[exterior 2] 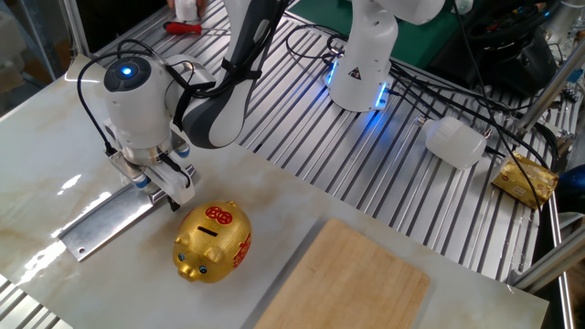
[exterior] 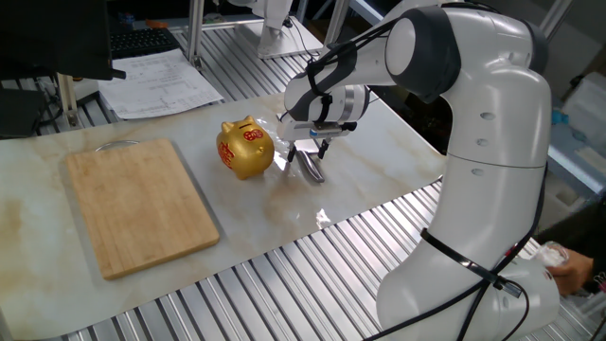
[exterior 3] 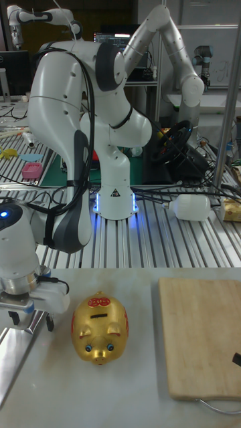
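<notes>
A flat silver metal piece with a small hole near one end, like a cleaver blade (exterior 2: 111, 219), lies on the pale tabletop. Its curved shiny part (exterior: 311, 169) shows below my gripper (exterior: 307, 152). The two fingers stand well apart, one on each side of the metal piece in exterior view 1. Open fingers also show in exterior view 3, where the gripper (exterior 3: 32, 321) is at the left edge. Whether the fingers touch the metal is hard to see. A gold piggy bank (exterior: 245, 149) with red markings stands upright close beside the gripper.
A wooden cutting board (exterior: 142, 208) with a metal loop lies beyond the piggy bank, away from my gripper. Papers (exterior: 159, 83) lie at the back. Slatted metal decking (exterior 2: 366, 174) borders the tabletop, with a white rounded object (exterior 2: 454, 143) on it. Bare tabletop separates bank and board.
</notes>
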